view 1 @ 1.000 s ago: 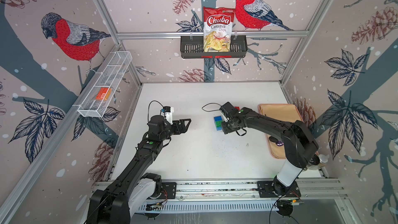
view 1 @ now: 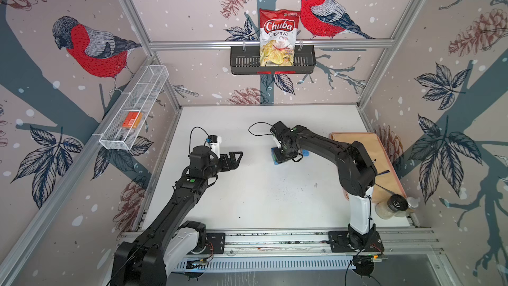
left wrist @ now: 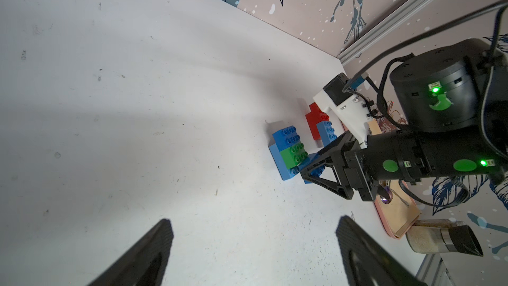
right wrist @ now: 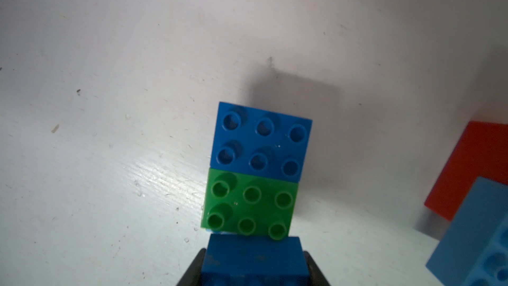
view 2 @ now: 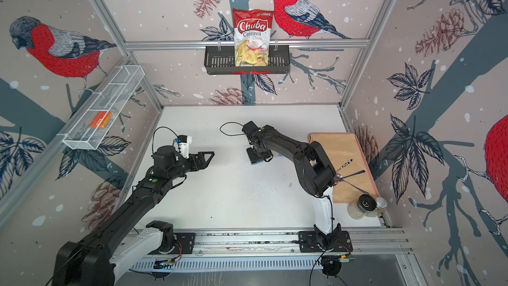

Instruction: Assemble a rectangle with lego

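A joined stack with a blue brick (left wrist: 285,136) and a green brick (right wrist: 252,206) on top of a lighter blue one lies on the table at centre-right. My right gripper is shut on a blue brick (right wrist: 254,249), held near the green brick's end; whether it touches cannot be told. A red brick (right wrist: 471,153) and another light blue brick (right wrist: 471,238) lie to the right. My left gripper (view 1: 235,160) stands open, empty, left of the bricks.
A wooden tray (view 2: 344,143) with utensils and jars (view 1: 389,206) is at the right. The table's (view 1: 227,127) front middle and left back are clear. A wire shelf and a chips basket hang on the walls.
My right gripper has moved left and toward the back, over the brick stack, covering more of it in the top left view. The left arm is still.
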